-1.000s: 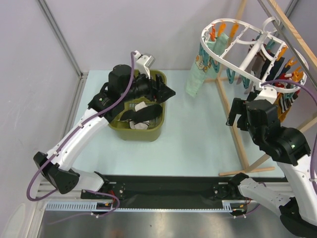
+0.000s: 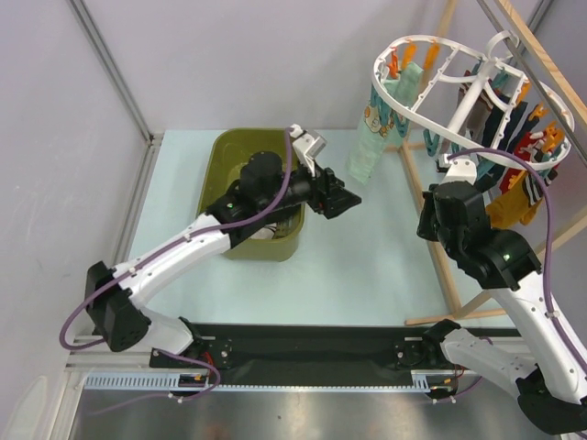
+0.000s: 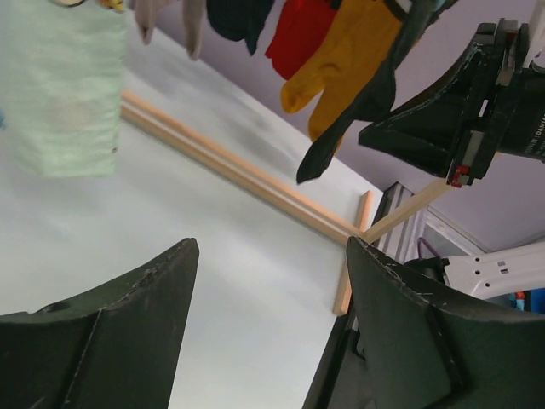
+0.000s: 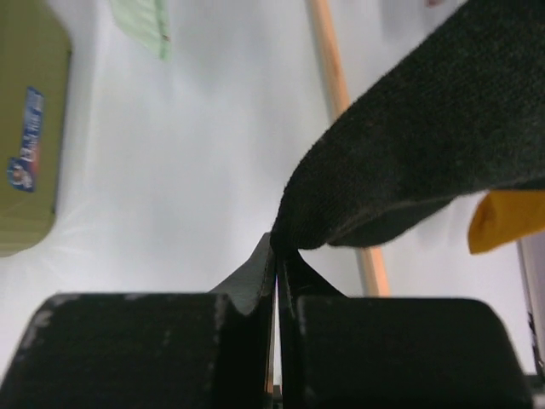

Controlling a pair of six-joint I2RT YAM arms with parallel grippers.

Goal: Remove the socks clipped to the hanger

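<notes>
A white round hanger (image 2: 449, 133) stands at the upper right with several socks clipped on it. Among them are a mint patterned sock (image 2: 370, 137), a mustard sock (image 2: 514, 206) and a black sock (image 3: 366, 106). My right gripper is shut, with the lower edge of the black sock (image 4: 400, 136) pinched at its fingertips; the sock stretches up and right from there. My left gripper is open and empty, over the table between the bin and the hanger. In the top view the right fingertips are hard to make out.
An olive bin (image 2: 213, 188) with socks inside stands on the left of the table, partly under my left arm. Wooden stand legs (image 2: 440, 266) rise at the right. Between bin and stand the pale table (image 2: 358, 266) is clear.
My left gripper has moved right, off the bin and toward the hanger. The right gripper has shifted left and turned beneath the hanger's front rim, and the mustard sock shows more.
</notes>
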